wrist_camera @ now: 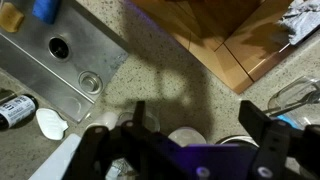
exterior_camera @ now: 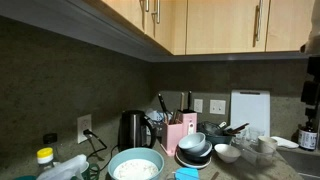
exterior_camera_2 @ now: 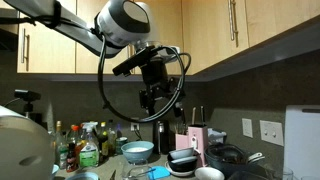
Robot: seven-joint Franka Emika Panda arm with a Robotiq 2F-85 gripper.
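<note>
In the wrist view my gripper hangs over a speckled counter (wrist_camera: 165, 85). Its two dark fingers stand wide apart, with no object visible between their tips. Beneath and beyond the hand, a round whitish item (wrist_camera: 186, 135) is partly covered by the gripper body. The white and black arm (exterior_camera_2: 150, 75) fills the upper middle of exterior view 2, high above the counter; the black gripper hangs below it there. A teal bowl (exterior_camera: 136, 155) with pale contents, a grey bowl (exterior_camera: 192, 143) and a white bowl (exterior_camera: 227, 153) stand on the counter.
A metal sink (wrist_camera: 95, 45) lies left in the wrist view, near a dark bottle (wrist_camera: 16, 109). A black kettle (exterior_camera: 133, 130), pink knife block (exterior_camera: 182, 128) and white board (exterior_camera: 250, 110) line the back. Wall cabinets (exterior_camera: 222, 25) overhang; several bottles cluster left in exterior view 2.
</note>
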